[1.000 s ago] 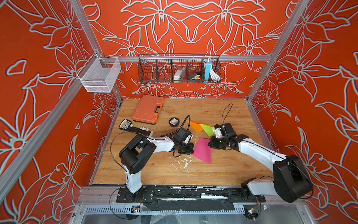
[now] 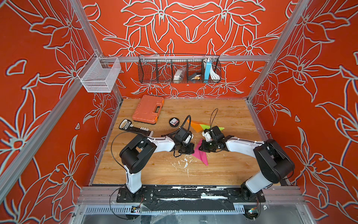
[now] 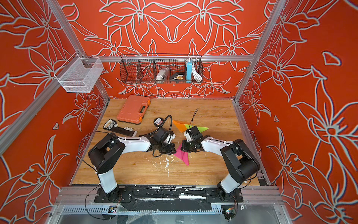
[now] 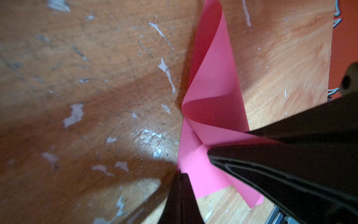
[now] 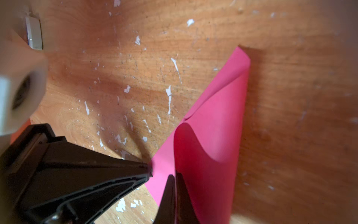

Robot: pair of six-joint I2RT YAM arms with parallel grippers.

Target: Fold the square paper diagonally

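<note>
The pink square paper [image 2: 201, 156] lies on the wooden table between my two arms, one side curled up and over toward the left. In the right wrist view my right gripper is shut on the raised flap, whose pink edge shows between its fingers. My left gripper is shut, its tip against the left edge of the paper [image 4: 208, 171]; whether any paper sits between its fingers cannot be made out. The fold is a loose, open curl, not pressed flat. Both grippers [image 3: 173, 150] are close together over the paper.
Behind the grippers lie an orange paper [image 2: 195, 127] and a yellow-green paper [image 2: 220, 128]. A black tape roll [image 2: 174, 122], a brush [image 2: 130, 127] and an orange case [image 2: 148, 109] stand at back left. The front of the table is free.
My right gripper has moved left, carrying the paper's right side over and down, so the flat square has become a curled, narrower shape. My left arm has stayed put.
</note>
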